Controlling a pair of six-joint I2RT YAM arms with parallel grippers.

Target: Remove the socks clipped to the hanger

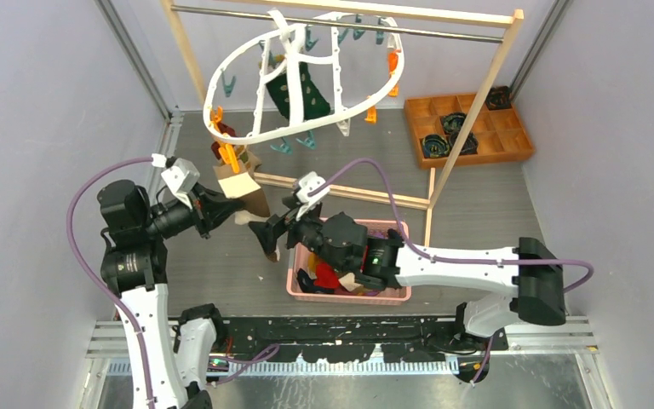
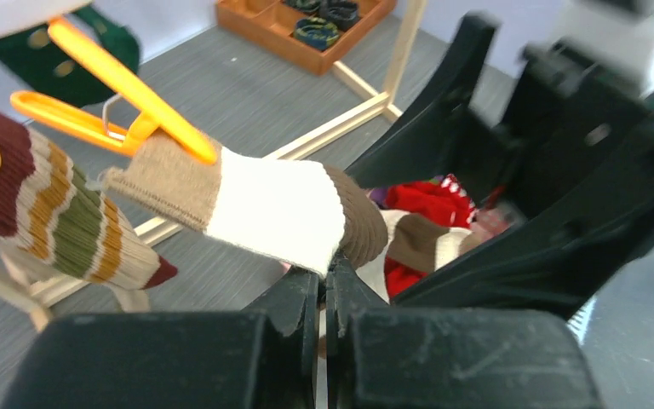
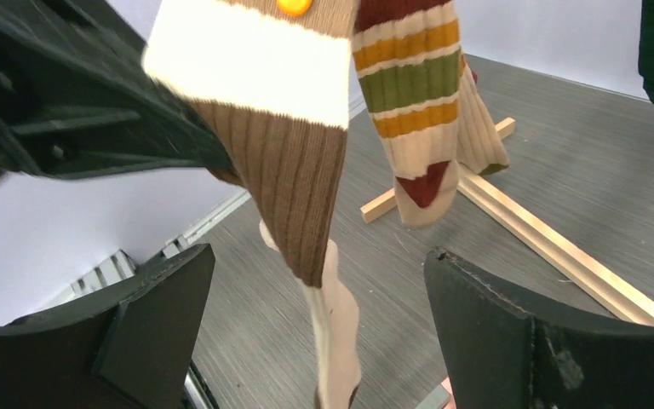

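A brown-and-cream sock (image 2: 268, 209) hangs from an orange clip (image 2: 136, 94) on the white hanger (image 1: 338, 68); my left gripper (image 1: 234, 204) is shut on it. My right gripper (image 1: 268, 228) stands open beside that sock, which dangles between and beyond its fingers in the right wrist view. A striped sock (image 2: 72, 209) hangs just behind, and a dark green dotted sock (image 1: 306, 94) hangs farther back on the hanger.
A pink basket (image 1: 347, 295) of socks lies below my right arm. An orange compartment tray (image 1: 507, 141) stands at the back right. Wooden bars of the hanger's stand (image 1: 349, 192) lie on the grey floor.
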